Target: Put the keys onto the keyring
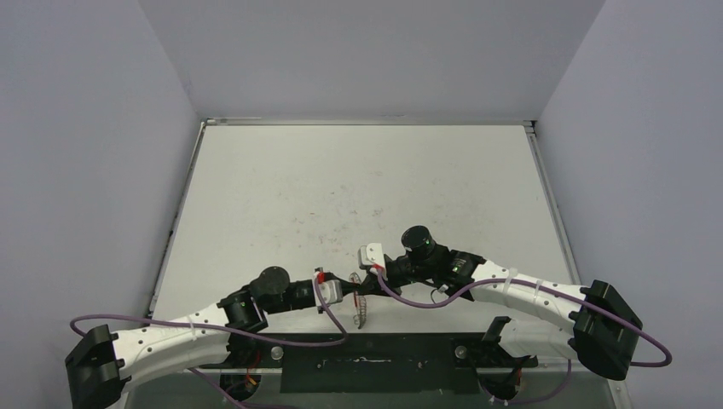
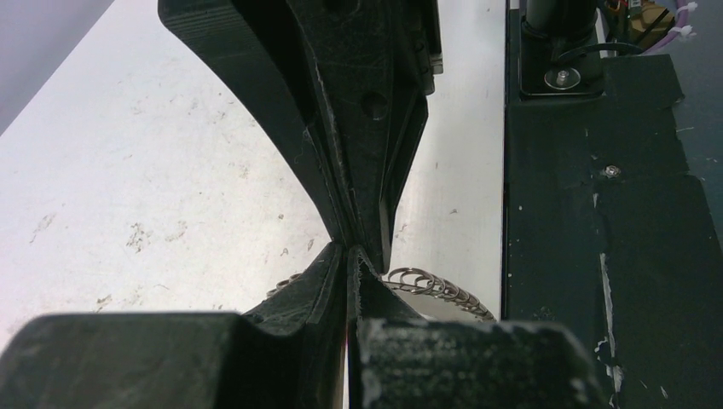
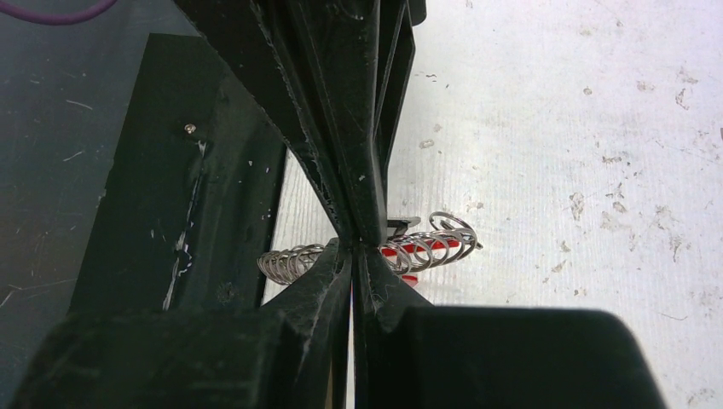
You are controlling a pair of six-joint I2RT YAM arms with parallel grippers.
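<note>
A silvery wire coil (image 3: 443, 247) shows in the right wrist view, with a red strip (image 3: 416, 246) along it; I take it for the keyring. It spreads out to both sides of the two grippers' meeting tips. My left gripper and my right gripper face each other tip to tip near the front of the table, both shut. In the top view part of the coil (image 1: 361, 313) sticks out toward the front. What lies between either pair of fingers is hidden. No key can be made out clearly.
Most of the white table (image 1: 367, 179) is bare apart from scuff marks. A dark strip (image 1: 379, 362) runs along its front edge between the arm bases. Grey walls stand on the left, right and back.
</note>
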